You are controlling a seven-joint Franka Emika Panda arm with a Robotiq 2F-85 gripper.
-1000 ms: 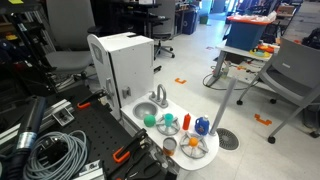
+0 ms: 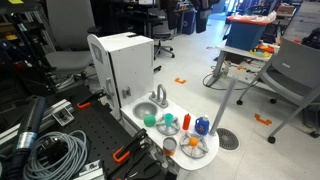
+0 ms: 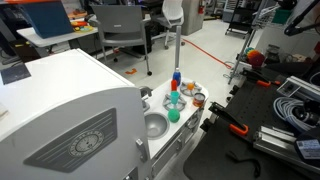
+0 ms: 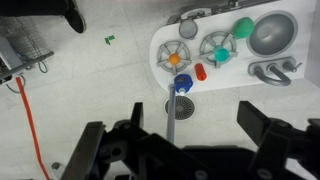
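My gripper is open in the wrist view, its dark fingers wide apart with nothing between them. It hangs high above the toy kitchen counter. On the counter are a blue object, a red bottle-like piece, a small orange item, a teal cup, a green rounded piece and a metal can. The orange and teal items sit on the two burners. Beside the green piece lies the round sink with its faucet.
A white cabinet rises at the sink end of the counter. A dark table with coiled cable and orange clamps adjoins it. Beyond the counter are a floor drain, a grey chair and bare floor.
Dark parts of the arm have come into view at the top of exterior view 1, where earlier there was only background. The objects on the counter have not moved.
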